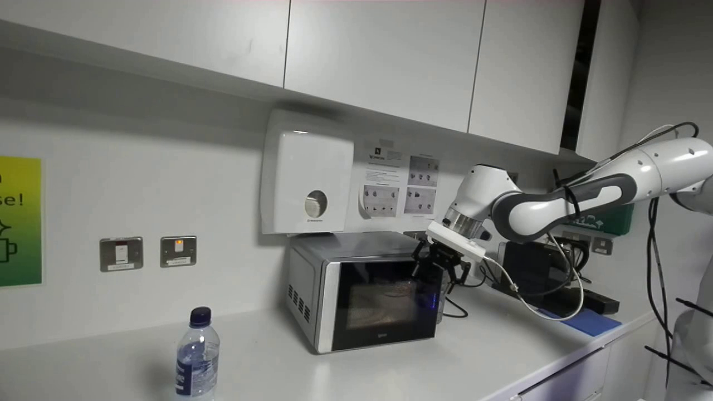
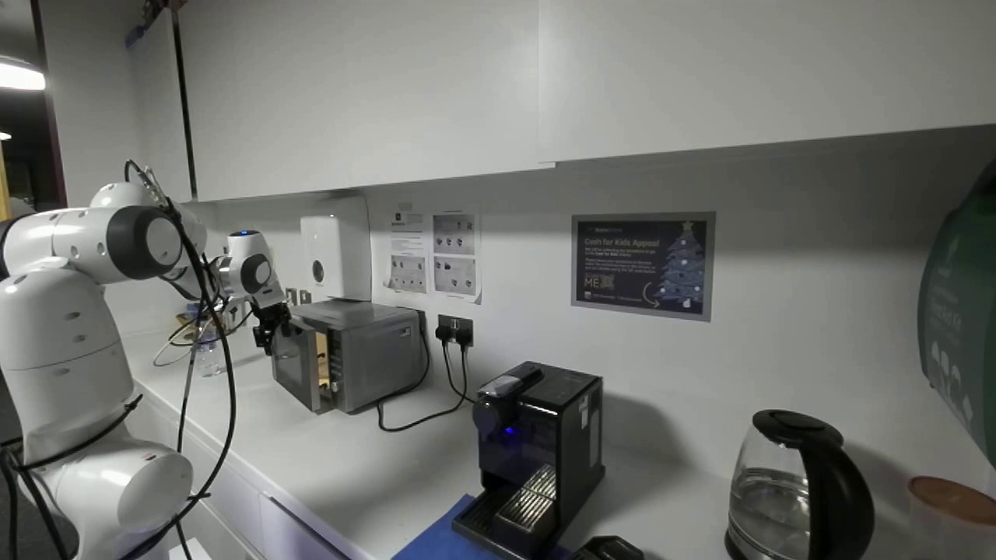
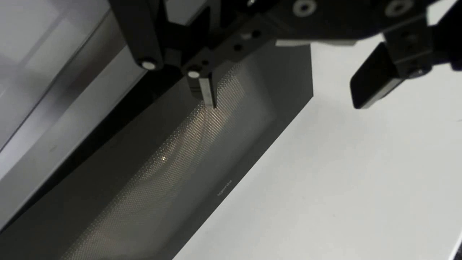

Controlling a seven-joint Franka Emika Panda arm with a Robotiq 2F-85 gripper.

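The silver microwave (image 1: 317,291) stands on the counter with its dark glass door (image 1: 381,314) facing out. In exterior view 2 its door (image 2: 296,364) is ajar, with a lit interior (image 2: 323,359) at the gap. My gripper (image 1: 433,279) is at the door's upper right corner, by its free edge. In the wrist view the gripper is open, fingers wide apart: one finger (image 3: 206,91) overlaps the perforated window, the other (image 3: 374,80) lies over the counter beyond the door. Nothing is held between them. Whether the first finger touches the glass I cannot tell.
A water bottle (image 1: 198,357) stands left of the microwave. On its other side are a coffee machine (image 2: 541,448), a blue mat (image 2: 439,532) and a kettle (image 2: 794,485). Cables (image 2: 420,420) lie behind. Counter space before the microwave is clear.
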